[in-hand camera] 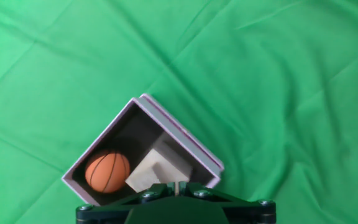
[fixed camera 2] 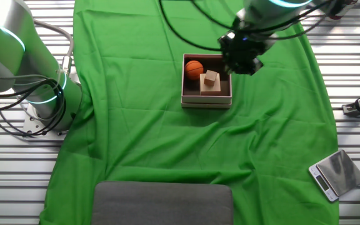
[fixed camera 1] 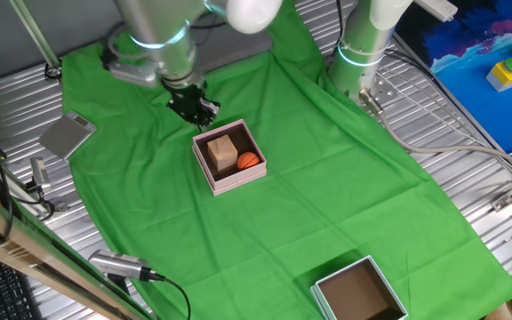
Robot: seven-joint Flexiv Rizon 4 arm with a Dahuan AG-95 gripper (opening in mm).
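A pink-rimmed box (fixed camera 1: 239,180) stands on the green cloth, holding an orange basketball-like ball (fixed camera 1: 248,160) and a wooden block (fixed camera 1: 223,153). From the second exterior view, a small wooden cube (fixed camera 2: 210,77) appears on top of the larger block (fixed camera 2: 210,89). My gripper (fixed camera 1: 208,123) hangs above the cloth near the box's back edge, apart from the things inside. In the wrist view its dark fingertips (in-hand camera: 160,189) come together, so it looks shut, with nothing clearly held; they cover the box's near corner.
A second box (fixed camera 1: 359,292), pale-rimmed and empty, stands at the cloth's front edge. A small scale (fixed camera 1: 68,135) lies at the left, and a grey pad (fixed camera 2: 162,203) lies at the back. Much of the cloth between the two boxes is clear.
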